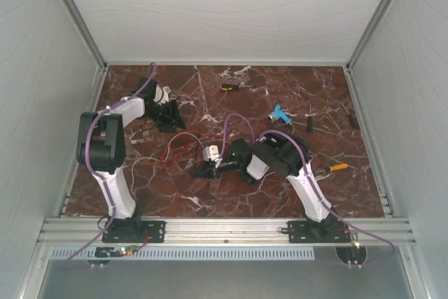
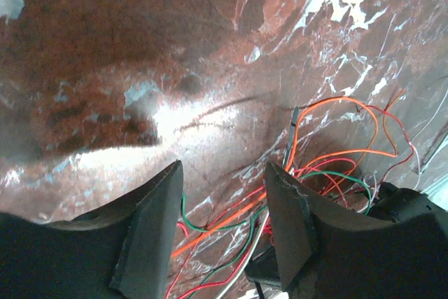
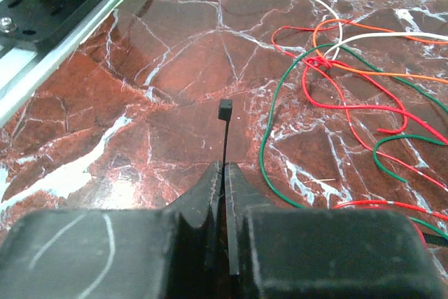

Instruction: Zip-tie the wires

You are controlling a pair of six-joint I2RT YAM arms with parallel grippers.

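Observation:
Loose red, orange, green and white wires lie on the marbled table, loosely bundled. In the right wrist view, my right gripper is shut on a thin black zip tie, whose square head points up and away from the fingertips; the wires are to the right of its head and lie across its tail. My left gripper is part open above the table, and the wires pass below and behind its right finger. No wire is visibly gripped by it. From above, the left gripper is behind the wires, the right gripper in front.
A blue tool, a yellow-black tool and an orange-handled screwdriver lie away from the wires. A metal rail edges the table. The front centre of the table is clear.

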